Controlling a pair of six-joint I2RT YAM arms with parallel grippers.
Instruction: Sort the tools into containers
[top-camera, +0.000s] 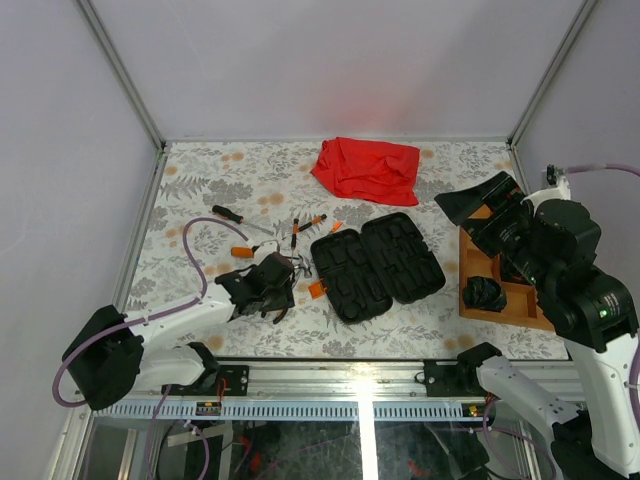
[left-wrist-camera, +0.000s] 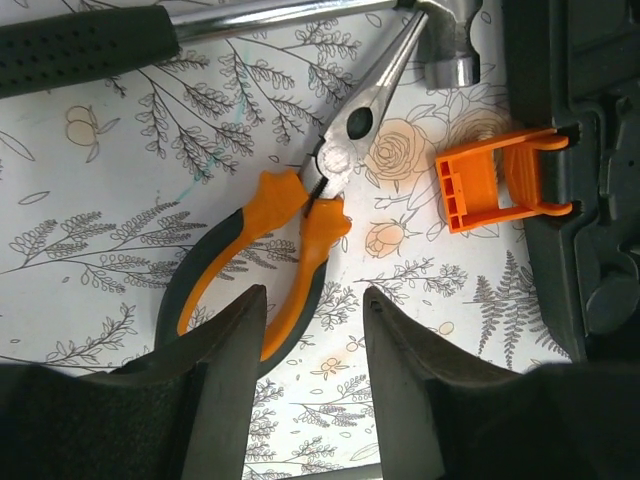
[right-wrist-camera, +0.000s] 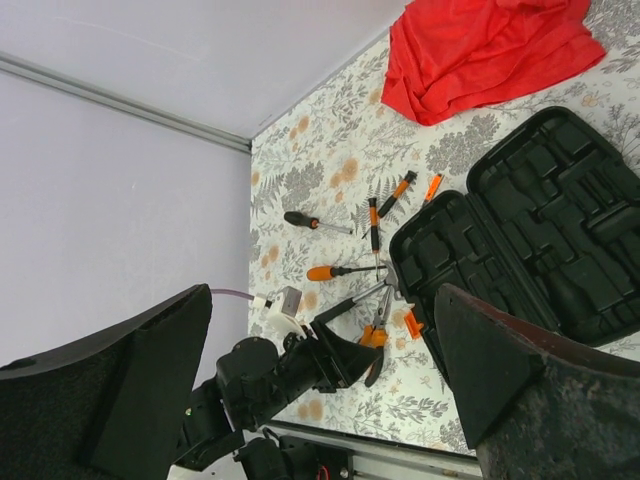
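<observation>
Long-nose pliers with orange and black handles lie on the patterned tabletop, their tip against the hammer. My left gripper hovers over the handle end, its fingers apart and nothing between them. From above, my left gripper covers most of the pliers. The open black tool case lies to their right. In the right wrist view appear a black-handled screwdriver, an orange screwdriver and small orange-black tools. My right gripper is open and empty, high above the right side.
A wooden box with compartments stands at the right, holding black items. The red cloth lies at the back. An orange latch sticks out from the case beside the pliers. Free table shows at the back left.
</observation>
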